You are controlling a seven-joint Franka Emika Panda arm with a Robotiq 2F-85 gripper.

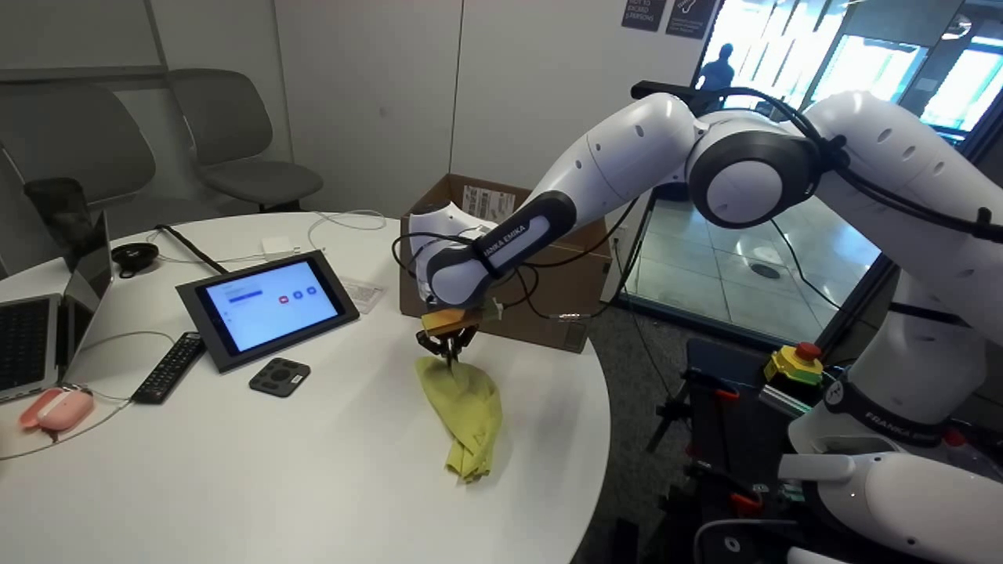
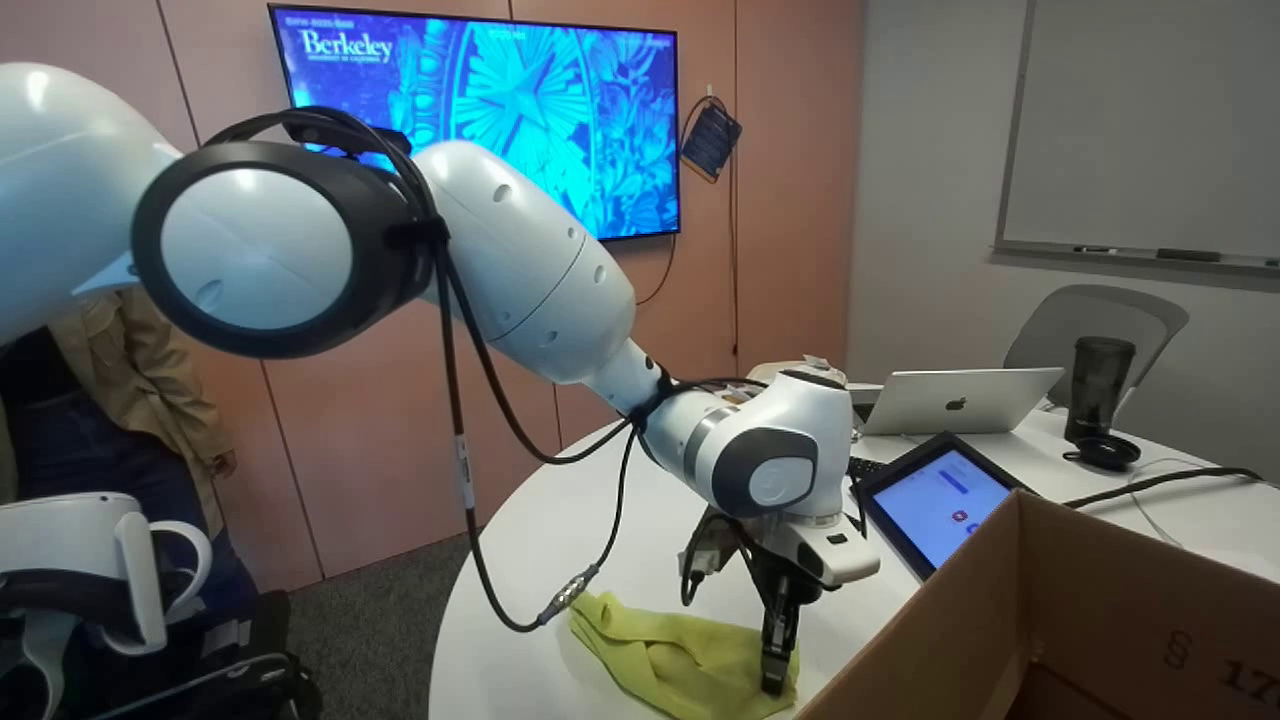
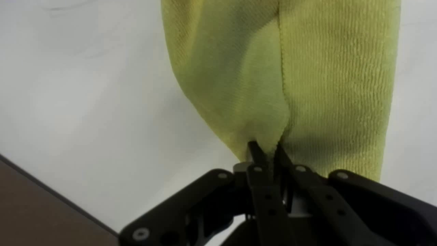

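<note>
A yellow-green cloth [image 1: 467,409] lies loosely bunched on the white round table [image 1: 310,479]. At its far end, close to the cardboard box, my gripper [image 1: 450,361] points down and is shut on the cloth. In the wrist view, the fingertips of the gripper pinch a fold of the cloth [image 3: 336,82], whose ribbed surface spreads upward from them. From the other side, the same cloth [image 2: 672,654] lies spread on the table beneath the gripper [image 2: 775,684].
An open cardboard box [image 1: 536,291] stands right behind the gripper. Left on the table are a tablet [image 1: 273,302], a small black device [image 1: 279,376], a remote [image 1: 169,366], a pink case [image 1: 58,410] and a laptop [image 1: 28,343]. The table's front middle is clear.
</note>
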